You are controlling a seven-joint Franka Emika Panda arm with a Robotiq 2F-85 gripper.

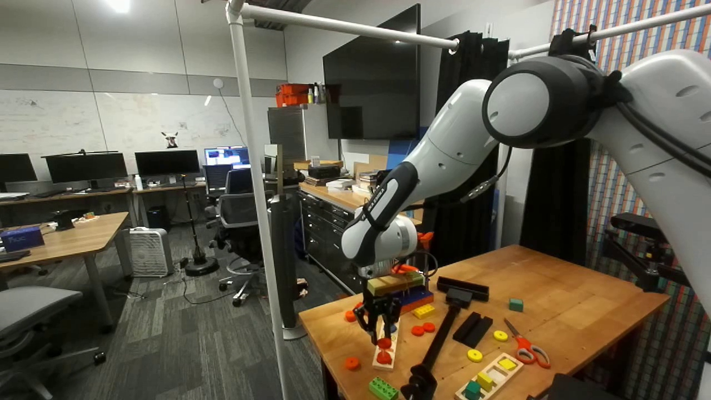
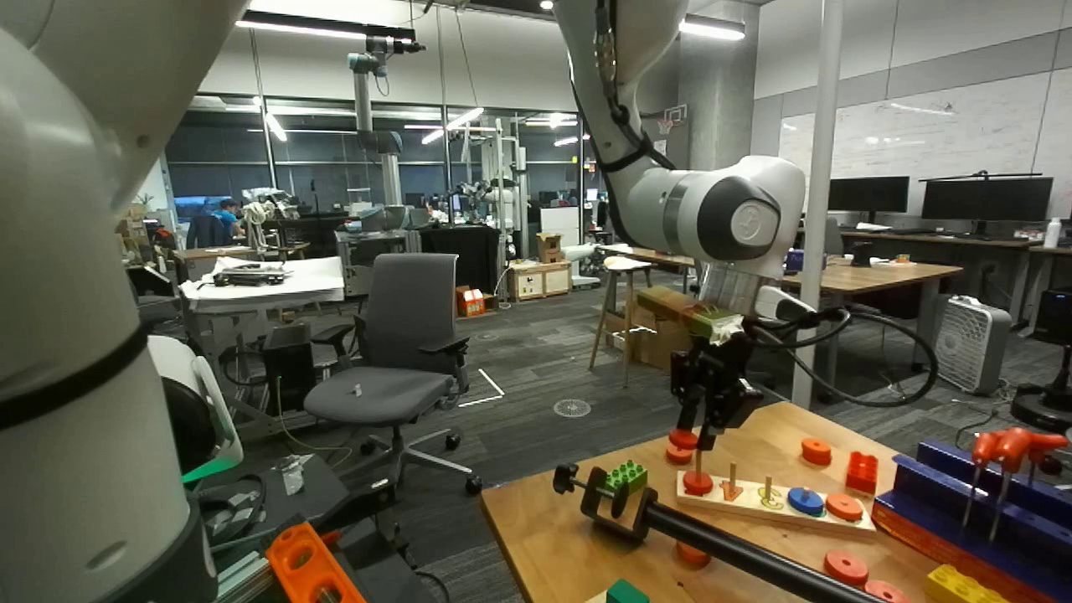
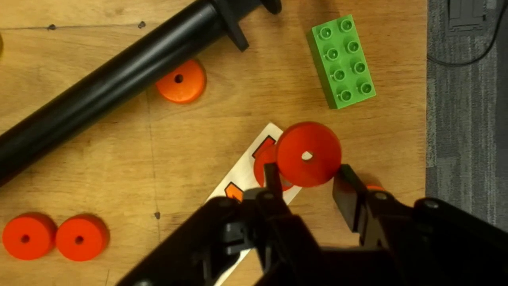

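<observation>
Between the fingertips of my gripper is a red disc with a central hole; the fingers are shut on it. It hangs above one end of a pale wooden peg board, slightly offset from the red disc lying on that end in the wrist view. From the second exterior view, the held disc is near the top of the end peg, above the lower red disc. Whether it touches the peg I cannot tell. A blue disc and an orange disc sit farther along the board.
A black bar clamp lies close to the board. Near the table edge is a green block. Loose orange discs and red-orange discs rest around it. Scissors lie farther off, with a green block on the tabletop behind them.
</observation>
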